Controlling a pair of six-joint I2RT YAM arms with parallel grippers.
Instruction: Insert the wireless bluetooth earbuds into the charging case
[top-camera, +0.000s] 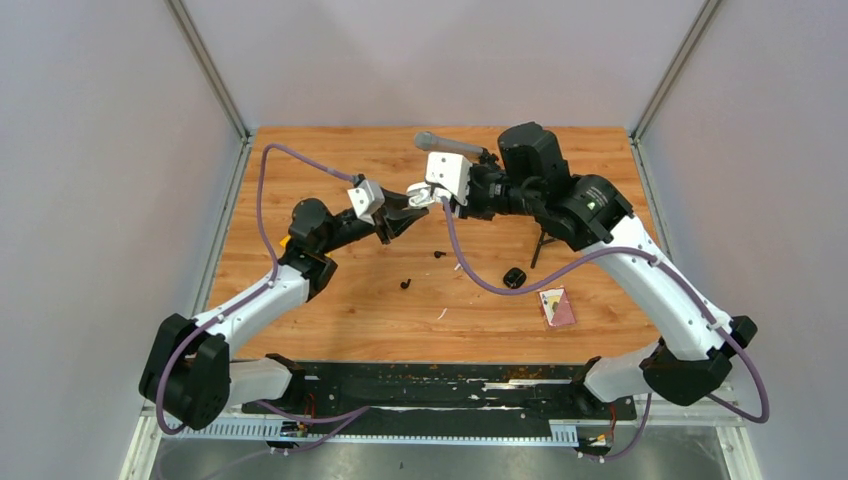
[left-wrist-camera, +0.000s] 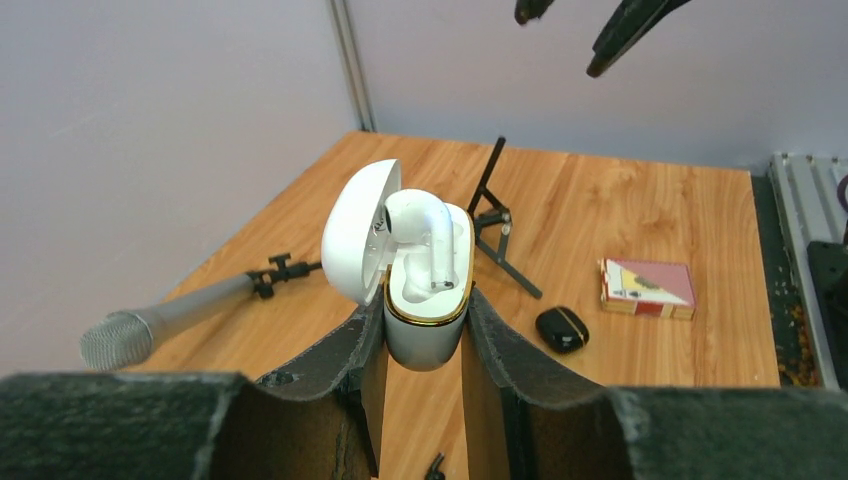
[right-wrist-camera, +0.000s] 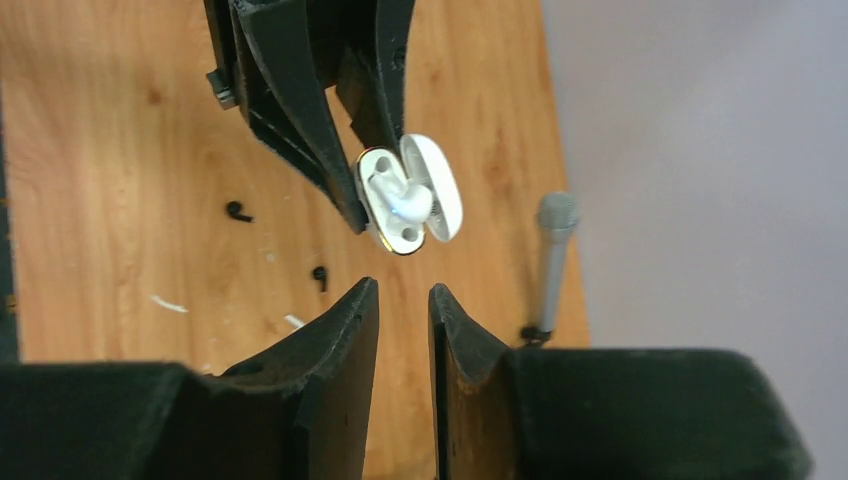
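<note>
My left gripper is shut on the white charging case (left-wrist-camera: 425, 345), holding it above the table with its lid raised. A white earbud (left-wrist-camera: 412, 214) rests on the case, its round head toward the lid. Seen from the right wrist, the earbud (right-wrist-camera: 408, 203) lies across the tray, stem slanted, with hollows showing at both ends; it is not sunk into one. My right gripper is apart from the case, its fingers slightly parted with nothing between them. In the top view the case (top-camera: 420, 197) is between the two grippers.
Two black earbuds (top-camera: 405, 284) and small white pieces (right-wrist-camera: 168, 303) lie on the table. A black case (top-camera: 514, 278) and a card box (top-camera: 557, 308) are at the right. A microphone (top-camera: 446, 145) on its stand lies at the back. The table's left front is clear.
</note>
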